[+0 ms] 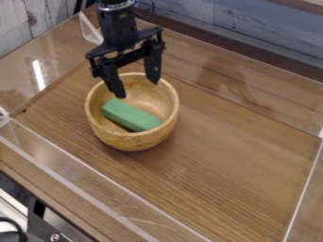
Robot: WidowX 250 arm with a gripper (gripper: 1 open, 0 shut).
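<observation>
My black gripper (130, 76) is open over the upper part of a yellow bowl (169, 113), its two fingers spread to the left and right with nothing between them. A green block (131, 116) lies tilted in the bowl, below the fingers.
A wooden table (240, 170) fills most of the view, clear to the right and in front of the bowl. Pale edges border it at the right and bottom left. A small clear object (93, 28) stands behind the gripper at top left, and a dark cable shows at bottom left.
</observation>
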